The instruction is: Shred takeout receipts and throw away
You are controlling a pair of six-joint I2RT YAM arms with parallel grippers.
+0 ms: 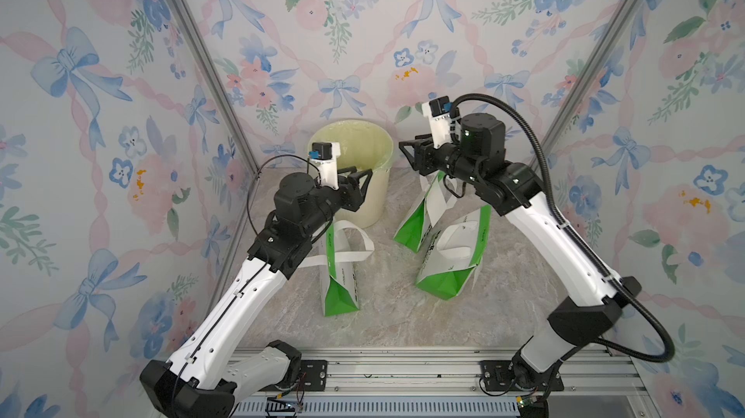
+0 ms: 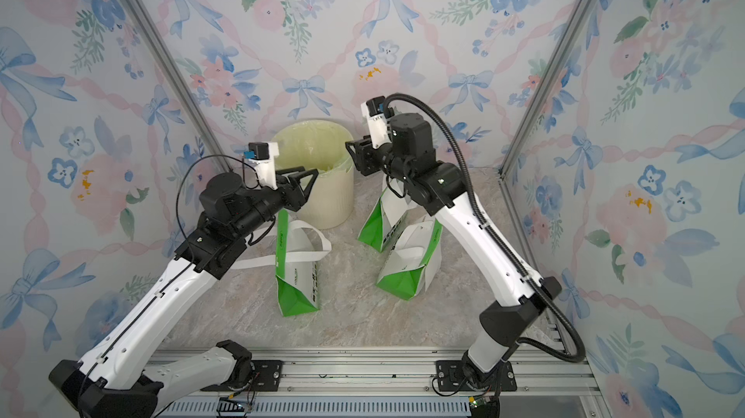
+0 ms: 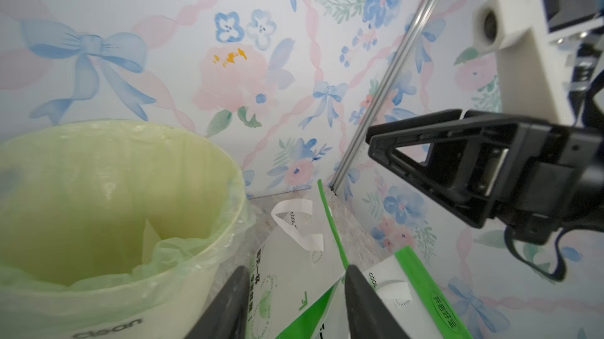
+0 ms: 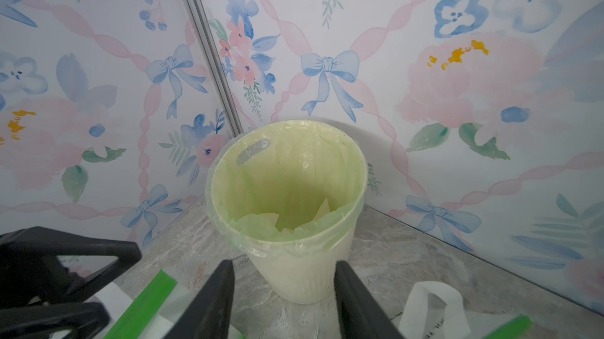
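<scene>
A cream bin [image 1: 364, 200] with a pale green liner stands at the back; white scraps lie inside it in the right wrist view. My left gripper [image 1: 355, 177] hangs open before the bin's front. My right gripper [image 1: 411, 150] is raised right of the rim, its fingers apart, empty. Green-and-white takeout bags lie on the table: one at left [image 1: 340, 286], one in the middle right [image 1: 450, 270], one behind it [image 1: 415, 220]. No receipt shows in either gripper.
Patterned walls close in the back and sides, with metal rails in the corners. Bare table [image 1: 388, 309] shows at the front and right.
</scene>
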